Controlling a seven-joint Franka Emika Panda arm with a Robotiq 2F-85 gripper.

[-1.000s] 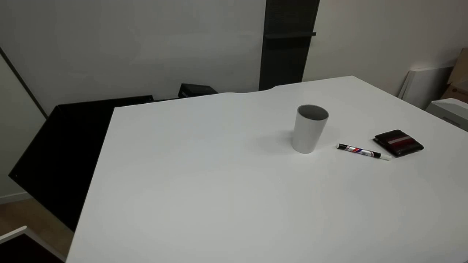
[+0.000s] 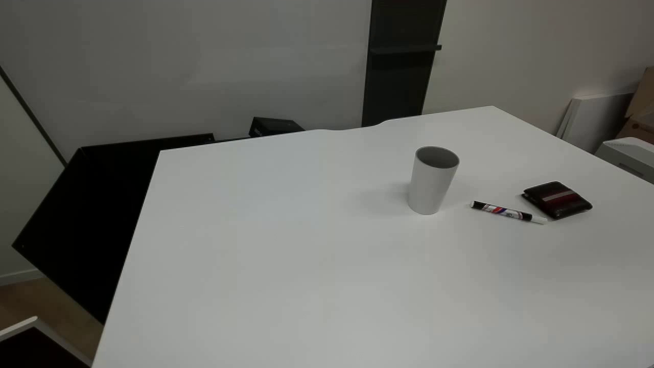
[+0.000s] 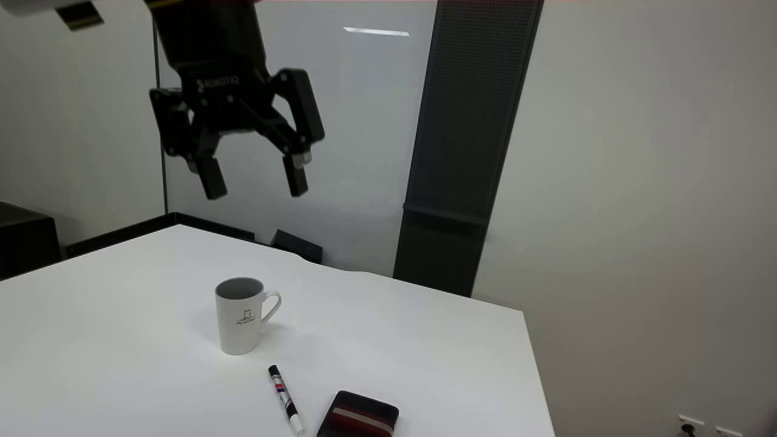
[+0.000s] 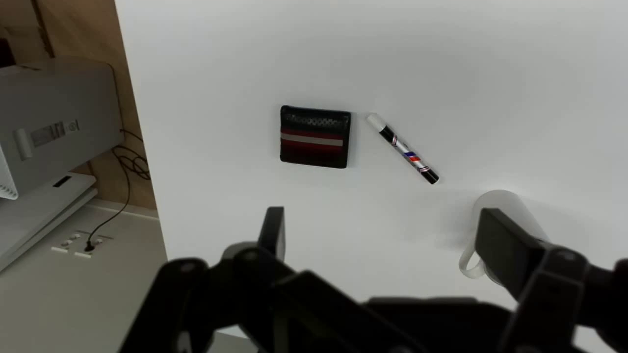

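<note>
My gripper (image 3: 254, 190) hangs high above the table, open, with nothing between its fingers; exterior view 1 does not show it. Upright on the table stands a white mug (image 3: 238, 324) with a handle and a small dark print. In the wrist view one finger partly covers the mug (image 4: 507, 207). A black-and-white marker (image 2: 507, 212) lies flat between the mug and a dark wallet (image 2: 557, 199) with a red and pale stripe. The wallet (image 4: 315, 147) and the marker (image 4: 406, 150) lie close together but apart in the wrist view, beyond my fingertips.
The white table (image 2: 263, 257) is bare over its left and front parts. A black panel (image 2: 104, 202) stands off its left edge. Past the edge near the wallet are a grey device (image 4: 59, 112) and a loose cable (image 4: 126, 194).
</note>
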